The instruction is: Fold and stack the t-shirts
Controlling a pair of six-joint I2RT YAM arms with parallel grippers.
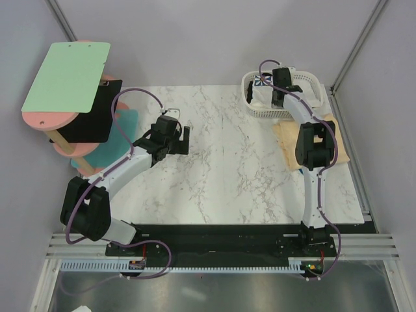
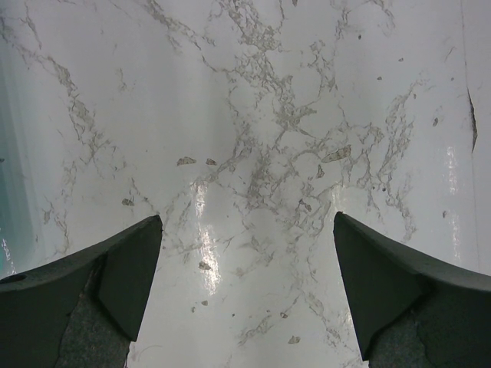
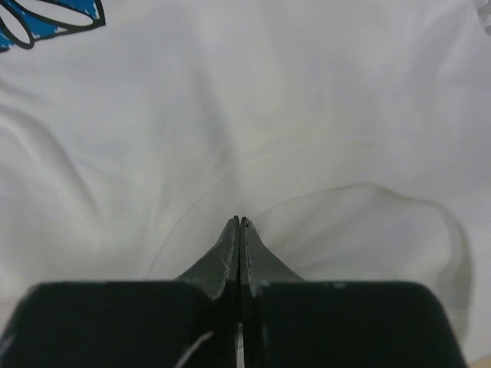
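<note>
Inside the white basket at the back right lies a white t-shirt with a blue print, loosely heaped; a dark cloth shows beside it. My right gripper reaches down into the basket. In the right wrist view its fingertips meet over the white fabric; no cloth is seen between them, though the area under the tips is hidden. Over bare marble at the left, my left gripper stands open, and its fingers have nothing between them.
Tan cloth lies on the table under the right arm, in front of the basket. At the left, a pink shelf with a pale green board stands by teal cloth. The table's middle is clear.
</note>
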